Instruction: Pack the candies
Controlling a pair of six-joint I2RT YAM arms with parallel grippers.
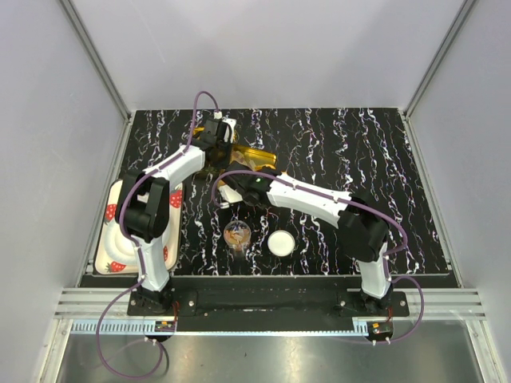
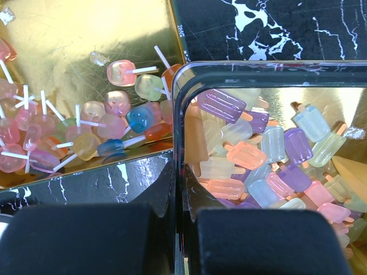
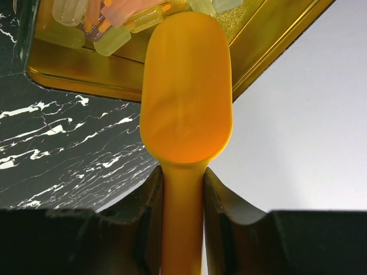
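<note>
Popsicle-shaped candies [image 2: 275,143] fill a gold box [image 2: 269,65], whose rim passes between the fingers of my left gripper, shut on it. My right gripper is shut on the handle of an orange scoop [image 3: 186,86]. No candy shows in the scoop's bowl, which hangs over a corner of that box. In the top view a clear jar [image 1: 237,234] with some candies in its bottom stands in front of the arms. A round white lid [image 1: 280,243] lies to its right.
A second gold box [image 2: 103,34] with lollipop-shaped candies [image 2: 86,129] adjoins the first on the left. At the far left lies a white tray with strawberry prints [image 1: 114,266]. The right side of the marble-patterned table [image 1: 351,152] is clear.
</note>
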